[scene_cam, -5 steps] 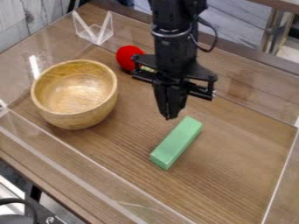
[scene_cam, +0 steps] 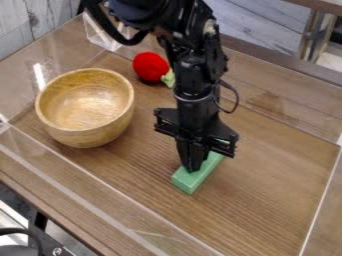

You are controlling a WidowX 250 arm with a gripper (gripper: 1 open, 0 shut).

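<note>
My black gripper [scene_cam: 195, 156] is low over a green rectangular block [scene_cam: 193, 178] on the wooden table, its tip at the block's upper part. The fingertips are too dark and small to make out; the gripper looks shut. The block's lower half shows below it.
A wide wooden bowl [scene_cam: 83, 107] stands at the left. A red round object [scene_cam: 151, 67] sits at the upper middle, with a small green item partly hidden behind the arm. The table's right side [scene_cam: 274, 170] is clear.
The gripper has come down from above the green block to right over its upper part. The block has not visibly moved.
</note>
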